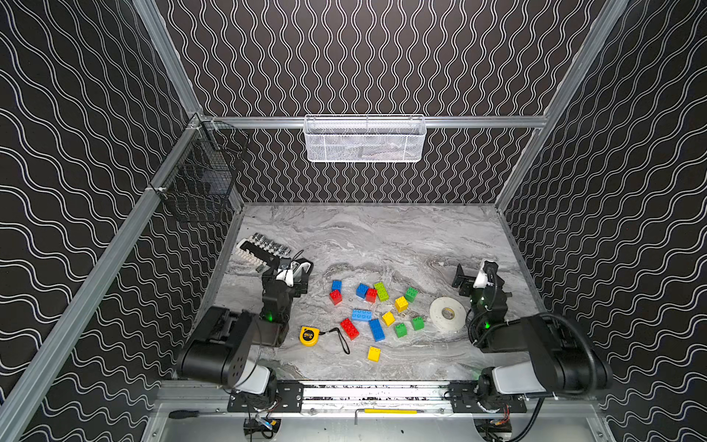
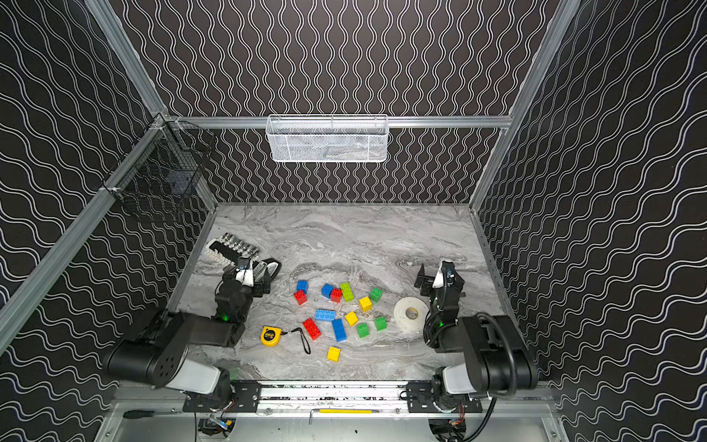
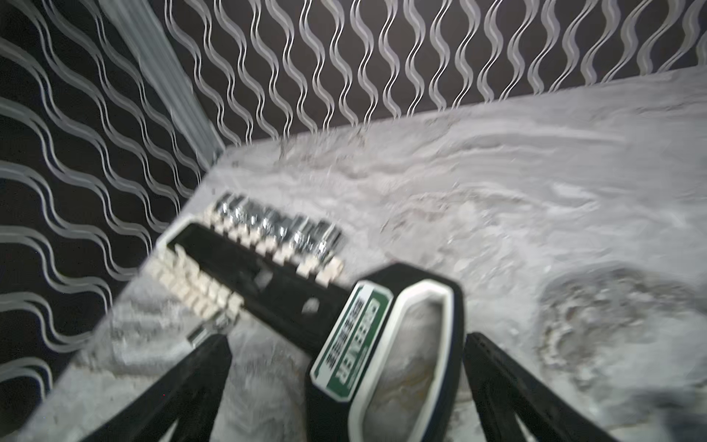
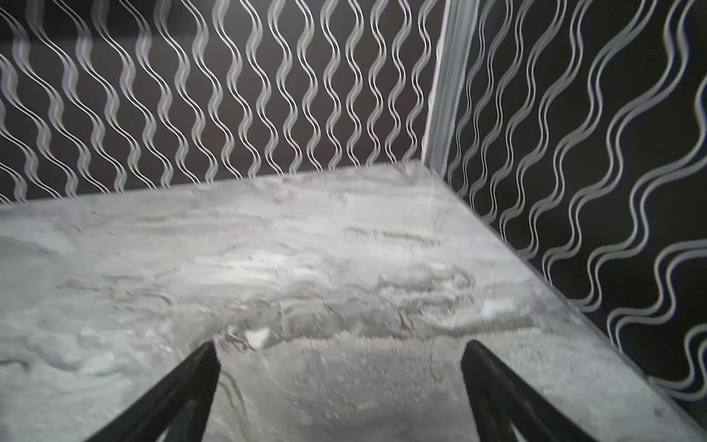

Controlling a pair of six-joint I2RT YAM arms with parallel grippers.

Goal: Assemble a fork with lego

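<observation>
Loose lego bricks lie scattered mid-table in the top views: a light blue brick (image 1: 361, 314), a dark blue brick (image 1: 377, 329), a red brick (image 1: 349, 328), a yellow brick (image 1: 373, 353), a green brick (image 1: 400, 329) and several others. My left gripper stands open at the left, over the black handle of a socket set (image 3: 243, 272), nothing held between its fingers. My right gripper is open at the right, above bare table, away from the bricks.
A yellow tape measure (image 1: 308, 336) with a strap lies left of the bricks; a white tape roll (image 1: 440, 316) lies right of them. The back of the table is clear. A white mesh basket (image 1: 364, 147) hangs on the back wall.
</observation>
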